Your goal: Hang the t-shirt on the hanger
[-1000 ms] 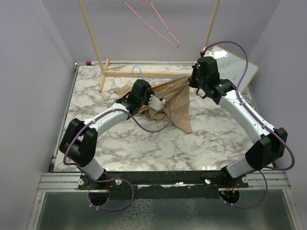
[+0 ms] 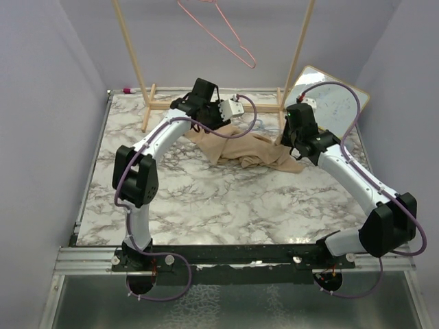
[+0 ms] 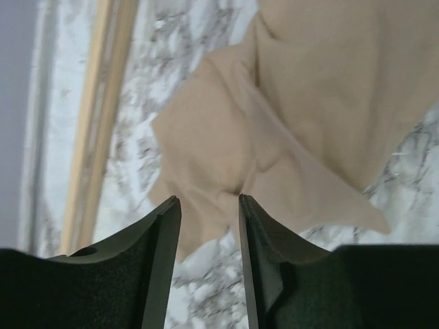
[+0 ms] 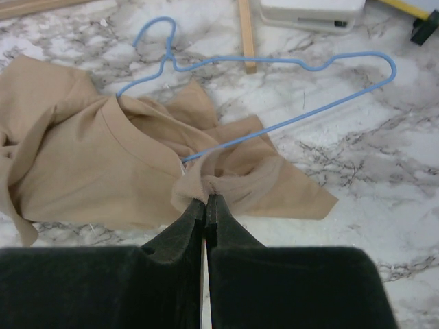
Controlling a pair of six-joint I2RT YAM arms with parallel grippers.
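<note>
The tan t-shirt (image 2: 247,147) lies crumpled on the marble table. In the right wrist view a blue hanger (image 4: 309,110) lies over the shirt, partly under its fabric. My right gripper is shut on a bunched fold of the shirt (image 4: 233,178). My left gripper hangs above the shirt's left part, its fingers apart, with no cloth clearly held between them.
A wooden rack (image 2: 164,105) with tall posts stands at the back, a pink hanger (image 2: 226,38) hanging high on it. A whiteboard (image 2: 343,103) leans at the back right. The front of the table is clear.
My left gripper has risen and moved toward the back. My right gripper has come lower with the shirt, which now lies flatter on the table.
</note>
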